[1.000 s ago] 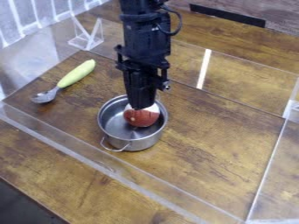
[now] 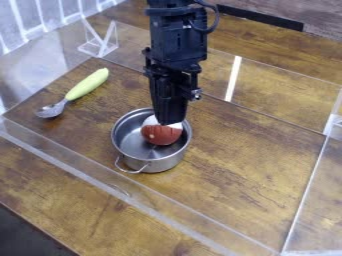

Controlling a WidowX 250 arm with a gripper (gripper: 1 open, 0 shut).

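Note:
A small steel pot (image 2: 135,151) with a wire handle stands on the wooden table. Inside it sits a round object (image 2: 162,134), reddish-brown with a white top. My black gripper (image 2: 171,112) points down from above, its fingertips over the pot by the object's white top. It looks shut, with nothing visible held; whether it touches the object is hard to tell.
A spoon (image 2: 54,108) with a pale yellow-green handle lies left of the pot. Clear low panels (image 2: 309,200) border the work area. The table right of the pot is bare.
My gripper has shifted slightly to the right and changed its tilt a little above the pot. The pot and the other items look unmoved.

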